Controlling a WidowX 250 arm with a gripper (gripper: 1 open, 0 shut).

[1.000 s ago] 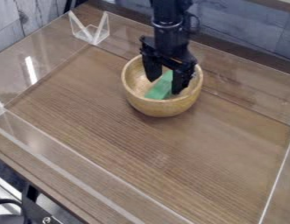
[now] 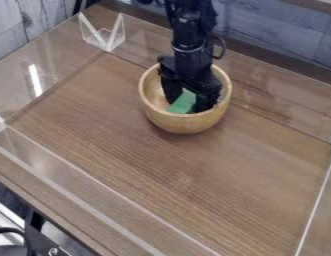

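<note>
My black gripper (image 2: 192,85) reaches down from the top into a round wooden bowl (image 2: 181,121), its open fingers low inside the bowl around a green object (image 2: 183,101). The black fingers hide much of that object, and whether they touch it cannot be told.
The bowl stands on a brown wooden table (image 2: 154,190) with bare surface to the left, right and front. Clear plastic pieces sit at the back left and left edge. A dark cable or part shows at the bottom left corner.
The gripper has moved slightly left and lower into the bowl, now covering more of the green object.
</note>
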